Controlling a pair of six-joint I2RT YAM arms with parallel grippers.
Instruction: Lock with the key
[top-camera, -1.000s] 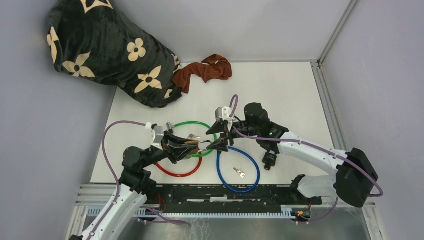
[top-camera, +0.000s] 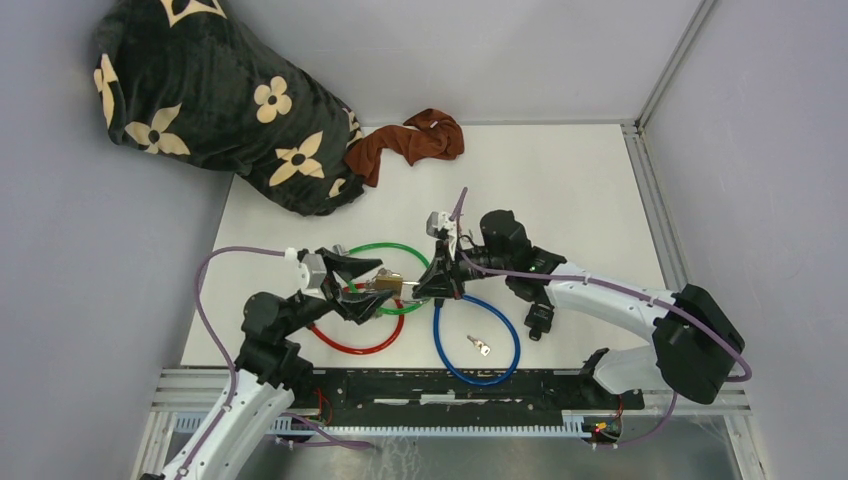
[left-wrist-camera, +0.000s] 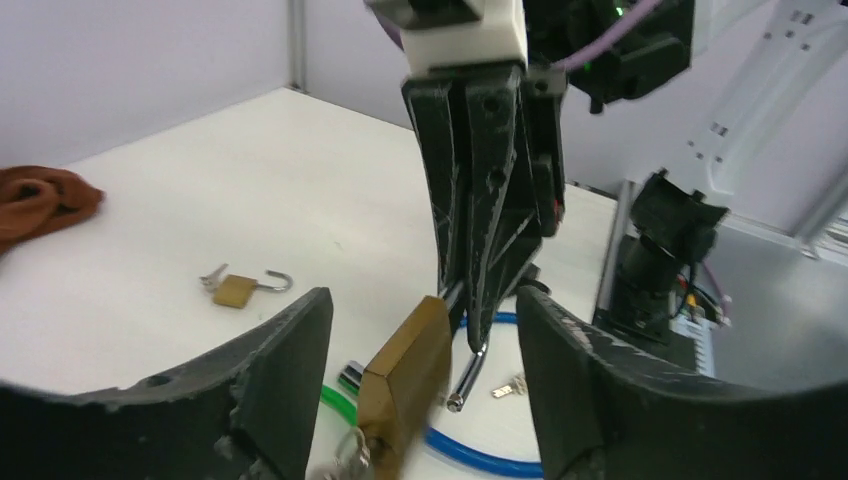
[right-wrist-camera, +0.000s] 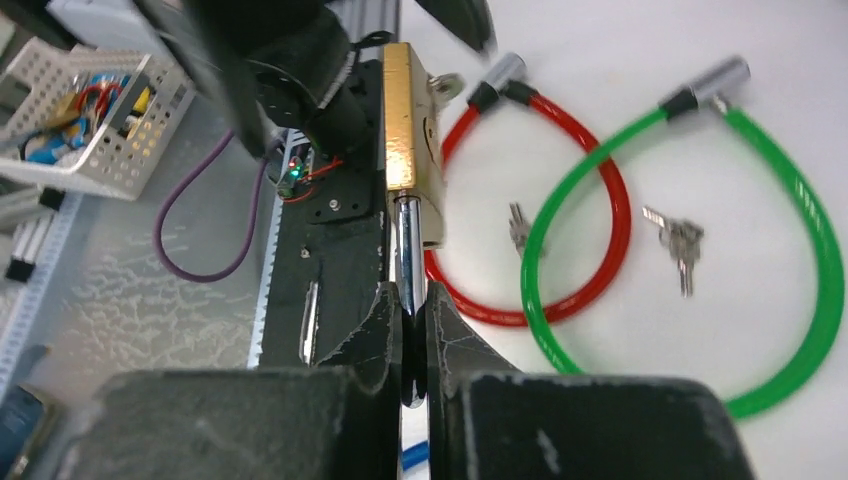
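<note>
A brass padlock (top-camera: 391, 283) hangs above the table between the two arms. My right gripper is shut on its silver shackle (right-wrist-camera: 410, 250). In the left wrist view, the padlock body (left-wrist-camera: 408, 375) stands between the spread fingers of my left gripper, which is open; I see space on both sides of it. Close to the body's lower end is a small blurred metal piece with a ring (left-wrist-camera: 352, 455), apparently the key. How deep it sits cannot be made out. Whether the shackle is seated in the body is unclear.
A second padlock (left-wrist-camera: 236, 291) lies on the table with its shackle out. Green (right-wrist-camera: 825, 260), red (right-wrist-camera: 622, 215) and blue (top-camera: 517, 345) cable locks lie below the arms, with loose keys (right-wrist-camera: 681, 243) among them. The table's back right is bare.
My left gripper has opened from around the padlock body, which now shows between its fingers. My right gripper, open earlier, has closed on the shackle.
</note>
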